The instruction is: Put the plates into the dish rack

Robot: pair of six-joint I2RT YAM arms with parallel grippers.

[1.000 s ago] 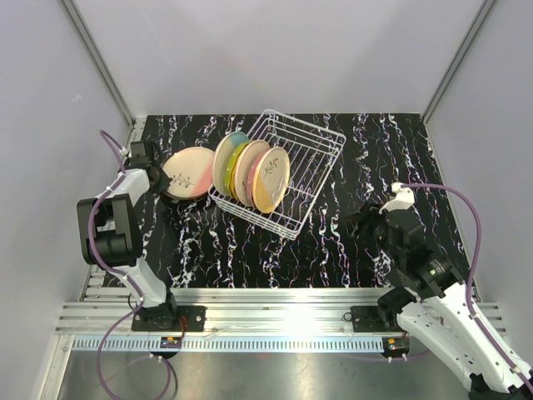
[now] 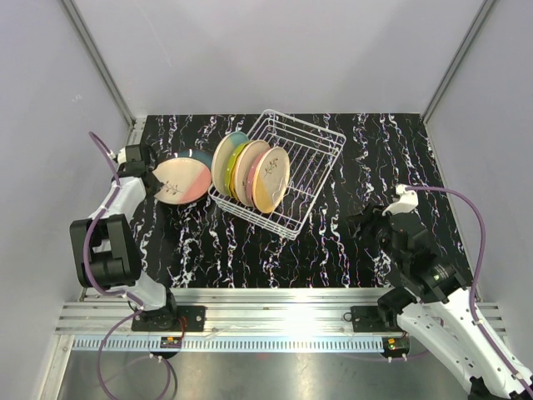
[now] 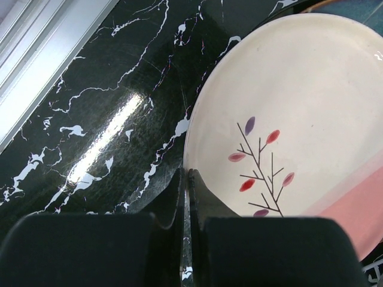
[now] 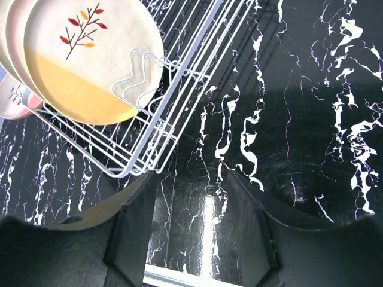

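Observation:
A cream-and-pink plate [image 2: 183, 177] with a leaf sprig lies left of the rack, over a blue plate [image 2: 200, 156]. My left gripper [image 2: 158, 182] is shut at its left rim; in the left wrist view the fingertips [image 3: 192, 176] meet at the rim, and whether they grip it is unclear. Several plates stand upright in the white dish rack [image 2: 316, 171], the front one [image 4: 90, 66] cream and yellow. My right gripper [image 2: 362, 221] hangs open and empty right of the rack.
The black marbled surface [image 2: 250, 267] is clear in front of the rack and to its right [image 2: 383, 150]. Metal rails [image 3: 36, 54] and grey walls edge the area.
The cream-and-pink plate has shifted left and slightly down, showing more of the blue plate behind it. My left gripper has moved slightly left. The right arm is nearly still.

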